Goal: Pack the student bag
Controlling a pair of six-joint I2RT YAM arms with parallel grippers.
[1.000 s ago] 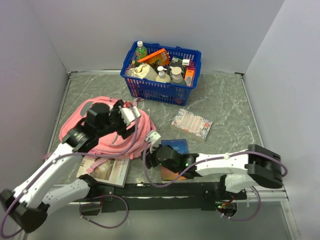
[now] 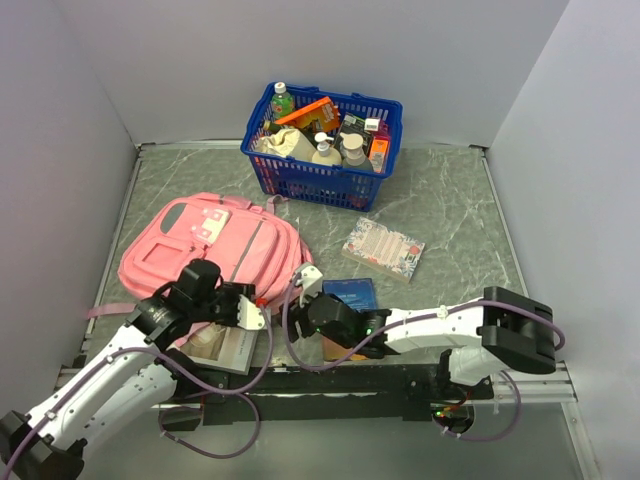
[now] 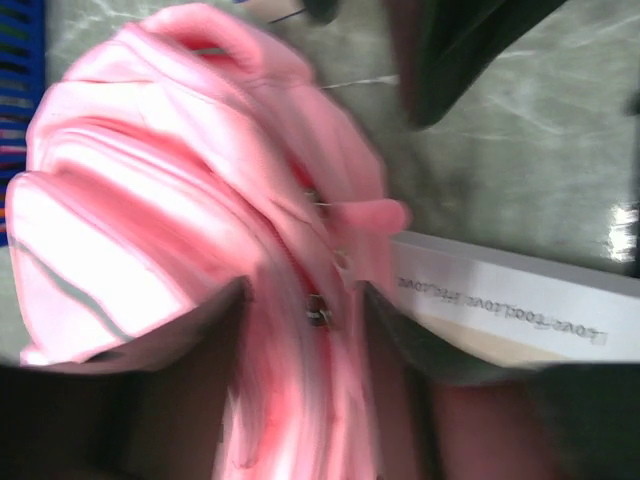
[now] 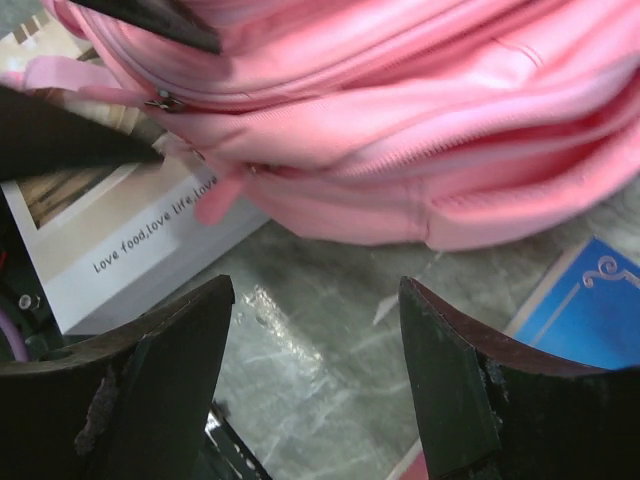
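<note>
The pink backpack [image 2: 200,240] lies flat at the left of the worktop, its zipper [image 3: 317,310] along the near side. My left gripper [image 2: 240,300] hovers at that near edge; in its wrist view the blurred fingers are apart, with zipper and fabric beyond them. My right gripper [image 2: 298,318] stands just right of the bag's lower right; in its wrist view it is open over bare worktop [image 4: 310,330]. A magazine [image 4: 120,240] lies partly under the bag. A blue book [image 2: 350,292] lies beside it, largely behind the right arm.
A blue basket [image 2: 310,180] full of bottles and boxes stands at the back. A patterned book [image 2: 383,248] lies right of the bag. The back right of the worktop is clear.
My left gripper has come down toward the bag's near edge from higher over it.
</note>
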